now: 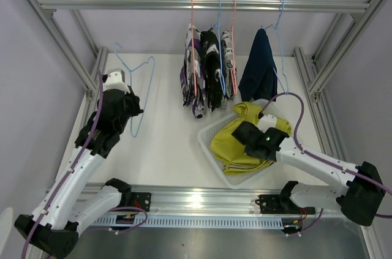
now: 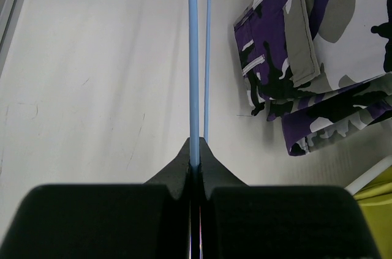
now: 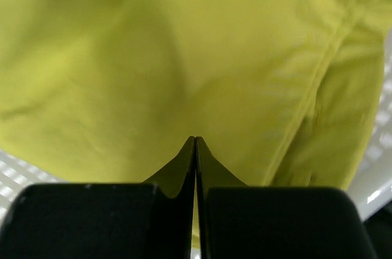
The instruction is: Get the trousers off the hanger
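My left gripper is shut on an empty blue hanger (image 2: 193, 57), held at the left side in the top view (image 1: 147, 93). My right gripper is shut with nothing showing between its fingers, over yellow trousers (image 3: 153, 57) lying folded in a white basket (image 1: 208, 149). Dark blue trousers (image 1: 257, 69) hang on a blue hanger at the rail's right. Camouflage trousers (image 1: 190, 69) and other patterned garments hang on pink and blue hangers at the middle.
The metal rail (image 1: 135, 3) spans the back, its left part free. The white floor (image 1: 171, 155) is clear between the left arm and the basket. Frame posts stand at both sides.
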